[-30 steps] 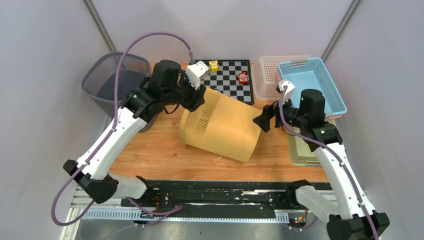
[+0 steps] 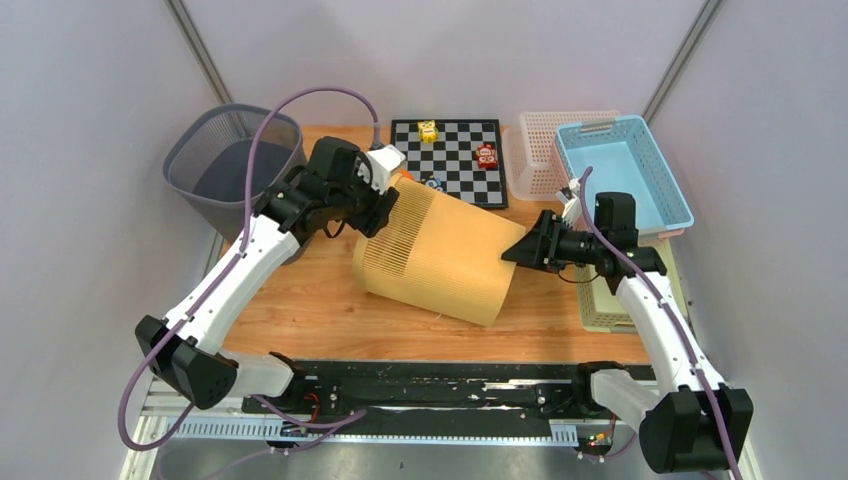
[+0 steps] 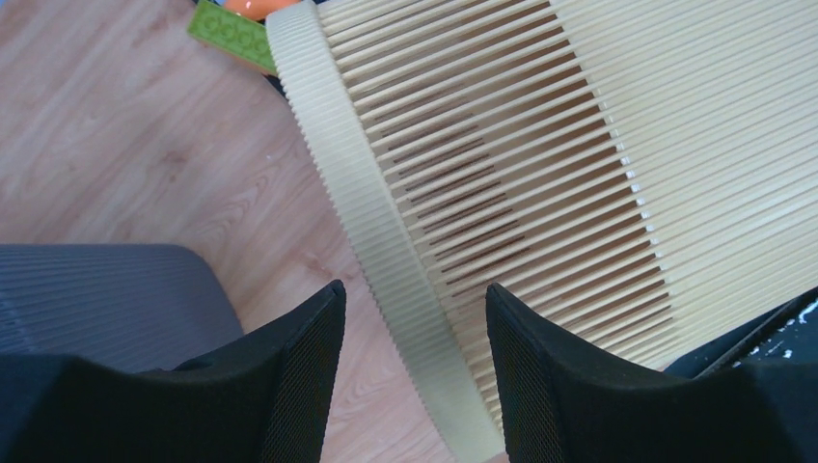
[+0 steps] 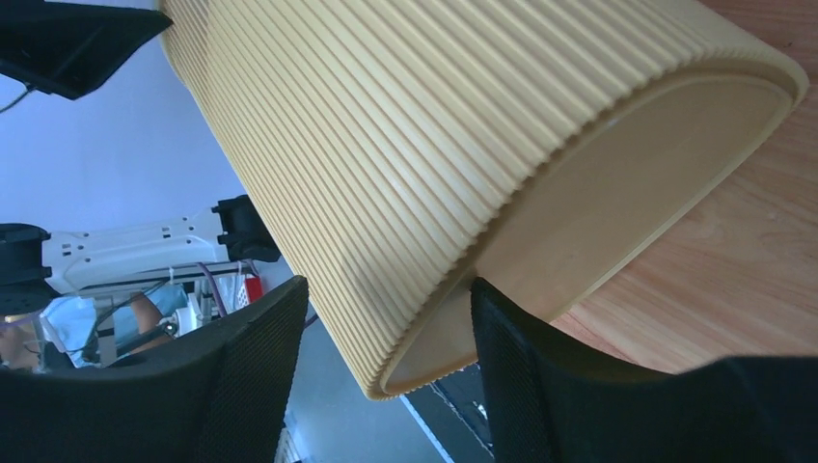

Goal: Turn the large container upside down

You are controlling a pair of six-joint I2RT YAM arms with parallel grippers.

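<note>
The large yellow ribbed container point(image 2: 436, 262) lies tilted on its side on the wooden table, its slotted end toward the left. My left gripper is over that end, fingers apart either side of its rim band; whether they touch is unclear. My right gripper is at the other end, part open, one fingertip by the lip near the flat end panel point(image 4: 656, 174) and the other outside the ribbed wall.
A grey bin point(image 2: 200, 180) stands back left. A checkerboard point(image 2: 465, 185) with small toys is behind the container. Pink point(image 2: 530, 150), blue point(image 2: 670, 200) and pale yellow point(image 2: 605, 315) baskets crowd the right. Bare table shows in front.
My left gripper has moved down toward the slotted end. The right gripper has shifted onto the container's right rim. The container has shifted slightly leftward.
</note>
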